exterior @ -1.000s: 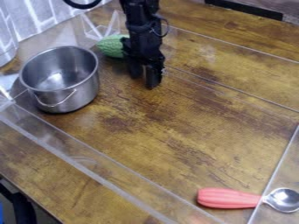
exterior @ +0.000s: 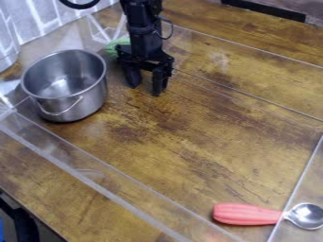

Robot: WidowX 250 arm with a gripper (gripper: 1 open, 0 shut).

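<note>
The black gripper (exterior: 146,74) is low over the wooden table, just right of a steel pot (exterior: 63,87), near its upper rim. A green object (exterior: 116,47), textured in the earlier frames, is mostly hidden behind the gripper and arm. The fingers are open and hold nothing.
A spoon with a pink handle (exterior: 246,214) lies at the bottom right. Clear plastic walls border the work area. The middle of the wooden table (exterior: 214,123) is clear.
The gripper has shifted slightly and turned, and now covers more of the green object. The pot and spoon have not moved.
</note>
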